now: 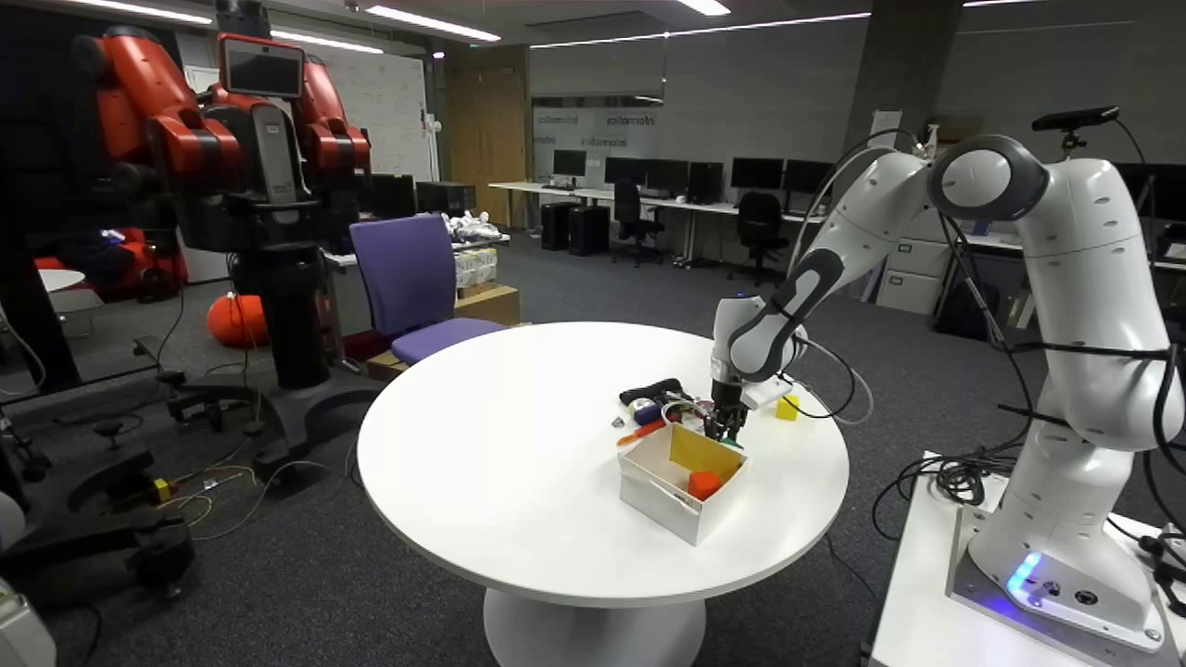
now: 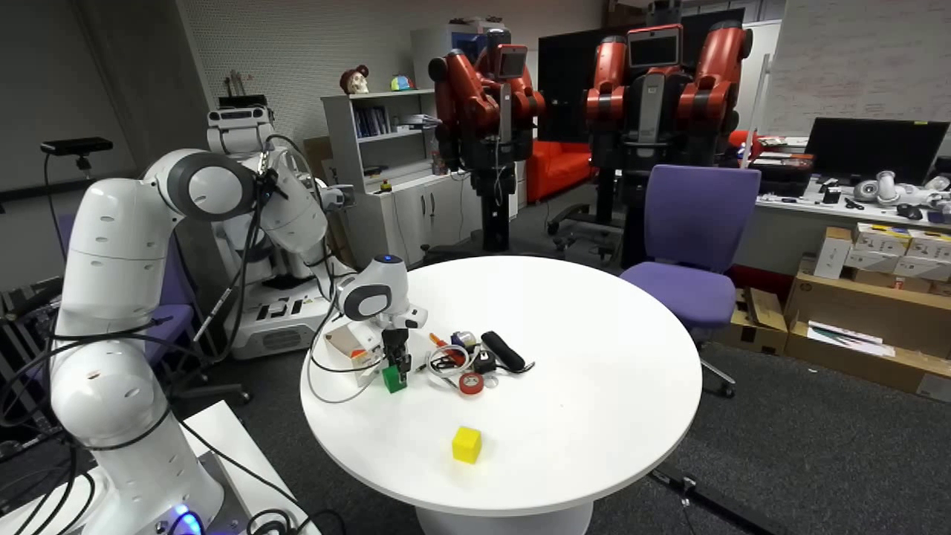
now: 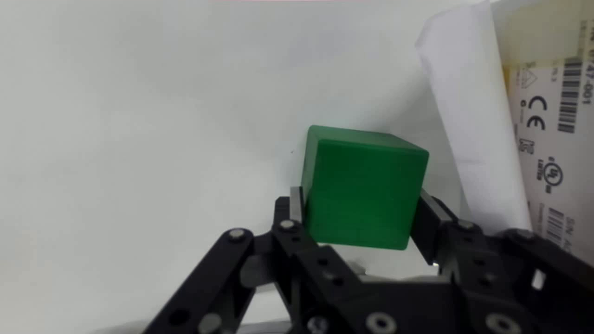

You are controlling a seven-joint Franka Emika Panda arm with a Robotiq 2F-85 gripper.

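Note:
A green cube point(image 3: 362, 192) sits on the white table close beside the open-topped white box. My gripper has one finger on each side of it, near or against its faces; whether it is firmly pinched does not show. In exterior view 2 the same cube point(image 2: 392, 380) is below the dark fingers, while in exterior view 1 the box mostly hides it. The box point(image 1: 658, 497) contains a red-orange block point(image 1: 703, 484). Apart from these, a yellow cube point(image 2: 467, 444) rests on bare table.
Beside the gripper lies clutter: a red tape roll point(image 2: 470, 383), a white cable coil point(image 2: 446, 360), a black object point(image 2: 504, 351) and an orange tool point(image 1: 641, 432). The box wall point(image 3: 473, 111) stands close to the right finger. Much of the table point(image 1: 500, 445) is free.

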